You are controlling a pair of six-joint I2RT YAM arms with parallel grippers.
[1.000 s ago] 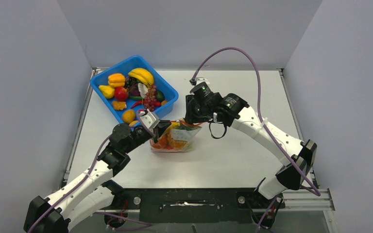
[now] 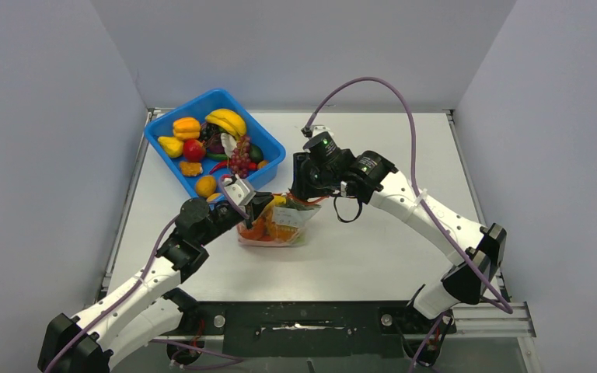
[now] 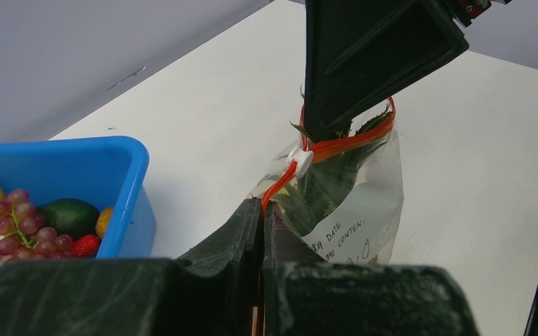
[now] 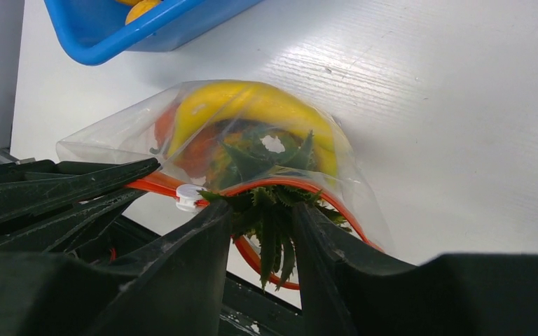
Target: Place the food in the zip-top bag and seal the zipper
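The clear zip top bag sits on the table holding food, with a yellow banana seen through its side. My left gripper is shut on the orange zipper strip at one end of the bag's mouth. Beside those fingertips, the white slider sits on the strip. Past it the mouth gapes, and spiky green leaves poke out. Over this opening my right gripper stands open, its fingers on either side of the leaves; whether they touch is unclear.
Behind the bag, at the back left, stands a blue bin with fruit and vegetables, including grapes and an avocado. The white table is clear to the right and in front.
My right gripper has moved slightly left and toward the front. The bag's body has shifted a little the same way, while the left arm has stayed put.
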